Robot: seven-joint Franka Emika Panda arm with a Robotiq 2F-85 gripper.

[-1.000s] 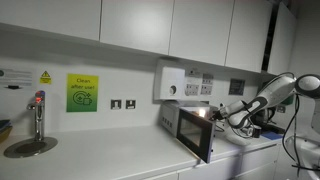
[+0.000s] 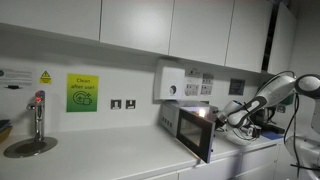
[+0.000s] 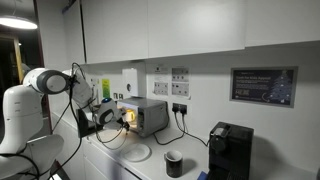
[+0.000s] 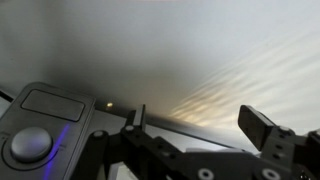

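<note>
The microwave (image 2: pixel 190 125) stands on the counter with its dark door (image 2: pixel 195 134) swung open and a warm light inside. In exterior view 2 its grey side (image 3: pixel 153 117) shows, and my gripper (image 3: pixel 124 125) is close to its lit front. The wrist view has my gripper open, its dark fingers wide apart and nothing visible between them. At the lower left of that view is a control panel with a round knob (image 4: pixel 31 145). A pale, blurred surface fills the space beyond the fingers.
A white plate (image 3: pixel 135 152) lies on the counter near the microwave. A dark mug (image 3: pixel 174 163) and a black coffee machine (image 3: pixel 230 151) stand farther right in exterior view 2. The counter (image 2: pixel 100 154) between sink and microwave is clear. Cabinets (image 2: pixel 135 22) hang overhead.
The arm has shifted slightly in exterior view 1, its gripper now tilted more steeply down by the microwave's opening. The microwave and its open door look unmoved.
</note>
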